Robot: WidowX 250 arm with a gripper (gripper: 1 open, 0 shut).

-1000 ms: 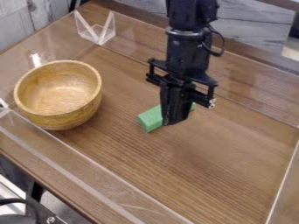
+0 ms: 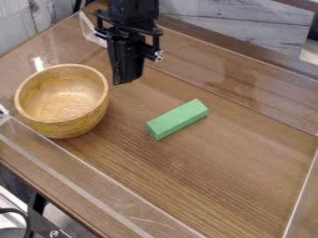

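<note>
The black gripper [image 2: 121,72] hangs from the top of the view, just above and behind the rim of a cream-yellow bowl [image 2: 62,121] on the left. Its fingers appear close together, with nothing visible between them. A green rectangular block [image 2: 177,120] lies flat on the wooden table [image 2: 224,177], to the right of the bowl and apart from it.
The right and front of the table are clear. A pale wall stands at the back. Something clear and plastic shows at the left edge, and a black cable lies at the lower left.
The gripper has moved left and up, from over the green block to near the bowl, uncovering the block. The bowl and block look unmoved.
</note>
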